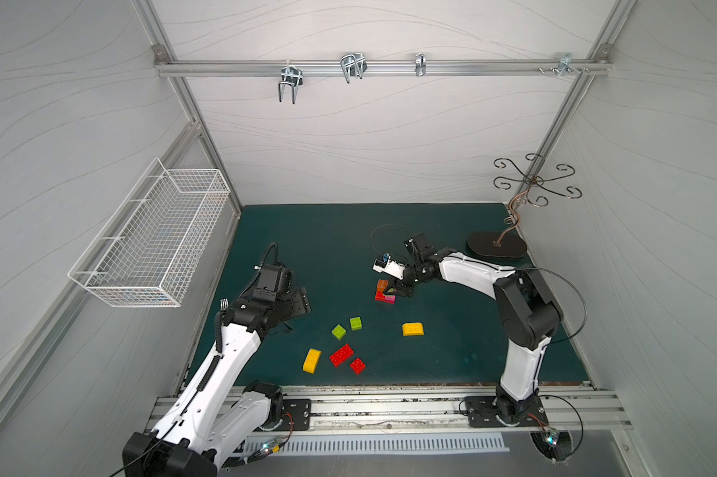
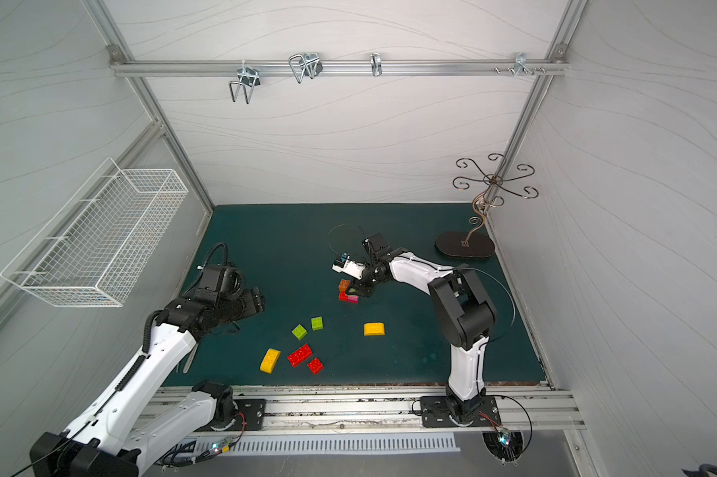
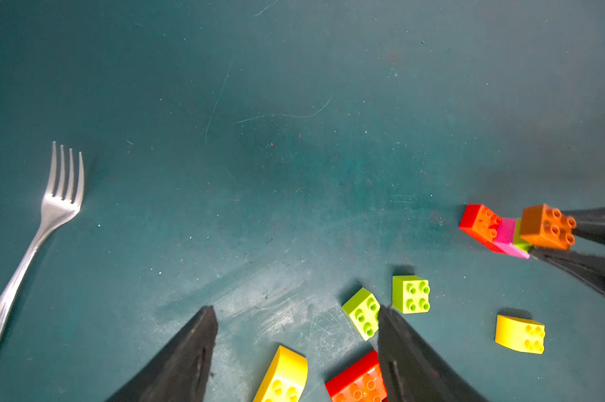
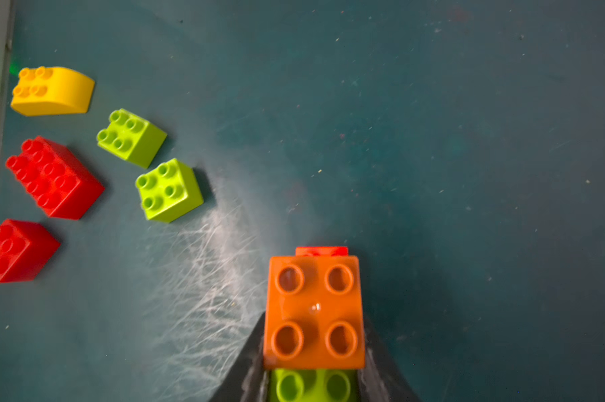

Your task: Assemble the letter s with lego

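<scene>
In the right wrist view my right gripper is shut on the green brick [image 4: 315,385], its fingers along both sides. An orange brick [image 4: 315,311] sits on top of that green brick and hides part of the grip. Below these, in the left wrist view, are a red brick [image 3: 473,221] and a pink brick [image 3: 506,234]; whether every stud is pressed home cannot be seen. My left gripper is part open, fingers apart, left of the loose bricks and holding nothing.
Loose on the table are two green bricks [image 1: 355,322], two red bricks [image 1: 341,354] and two yellow bricks [image 1: 412,328]. A fork [image 3: 61,207] lies at the left. A metal stand [image 1: 497,244] occupies the back right. The back middle is clear.
</scene>
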